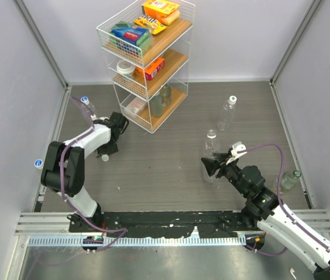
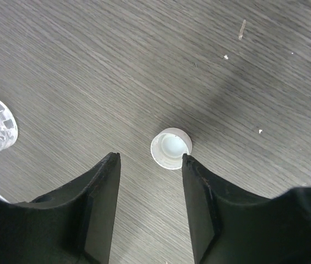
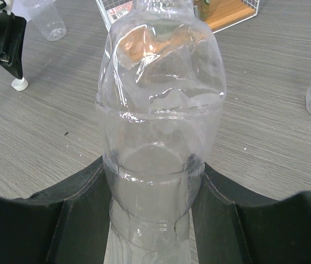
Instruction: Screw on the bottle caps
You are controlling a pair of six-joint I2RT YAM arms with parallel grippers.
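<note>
My left gripper hangs open above a white cap [image 2: 171, 148] lying on the table, which sits just beyond and between its fingertips in the left wrist view. In the top view that cap [image 1: 105, 157] shows beside the left gripper. My right gripper is shut on an upright clear plastic bottle [image 3: 159, 93], whose top is out of frame in its wrist view; from above, the bottle [image 1: 211, 140] looks pale at the top, and whether capped is unclear.
A wire shelf [image 1: 173, 52] with snacks and jars stands at the back. Clear capped bottles stand at back right [image 1: 227, 114] and back left [image 1: 89, 108]; another is partly hidden at far left. A green bottle [image 1: 290, 180] is at front right. The centre is clear.
</note>
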